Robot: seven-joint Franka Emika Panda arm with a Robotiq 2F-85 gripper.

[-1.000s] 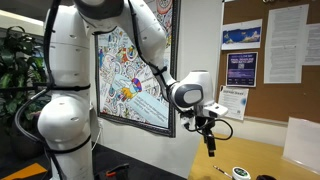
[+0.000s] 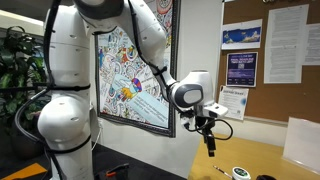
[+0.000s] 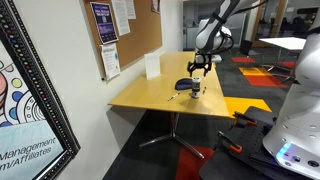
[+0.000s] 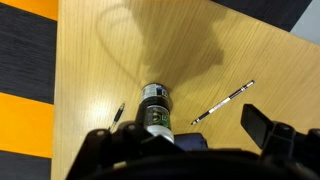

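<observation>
My gripper (image 2: pixel 209 151) hangs above the table, pointing down, and stands open with nothing between its fingers. In the wrist view an upright container (image 4: pixel 156 106), dark with white bands, lies below and nearer the left finger (image 4: pixel 98 146). Its lower end is partly hidden by the gripper. Exterior view 2 shows the same container (image 3: pixel 196 87) standing on the table. A slim pen (image 4: pixel 222 102) rests to its right in the wrist view, and a shorter dark pen (image 4: pixel 118 114) to its left. A dark object (image 4: pixel 190 142) shows partly behind the gripper.
The wooden table (image 3: pixel 140 95) has much bare room toward the wall side. A white upright board or box (image 3: pixel 152 66) stands at the wall. A dark, low object (image 3: pixel 183 84) sits close to the container. Beyond the table edge is dark and orange carpet (image 4: pixel 25 122).
</observation>
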